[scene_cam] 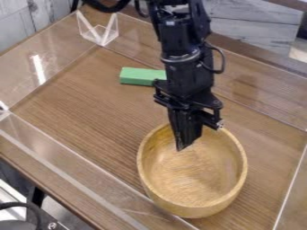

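The black arm comes down from the top centre, its gripper (186,135) pointing down over the back part of a round tan bowl (192,184). The fingers look shut, with nothing visible between them. The bowl appears empty. A green block (140,75) lies on the wooden table behind the arm, to its left.
The wooden table (72,112) is mostly bare to the left and right of the bowl. A clear plastic object (99,27) stands at the back left. Black cables run at the bottom left corner, beside the table's edge.
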